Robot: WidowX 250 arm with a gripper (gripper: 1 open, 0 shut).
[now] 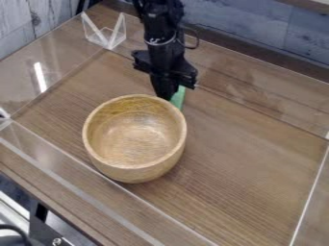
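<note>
My black gripper [164, 88] reaches down from the top centre of the camera view, its tip just behind the rim of a large wooden bowl [135, 138]. A small green object [179, 96] lies on the wooden table at the tip's right side, partly hidden by the gripper. The gripper looks shut; whether anything is between its fingers is hard to see.
The wooden table [244, 173] is clear to the right and at the left. A white wire-like item [103, 27] stands at the upper left edge. A blue-grey wall runs along the back right.
</note>
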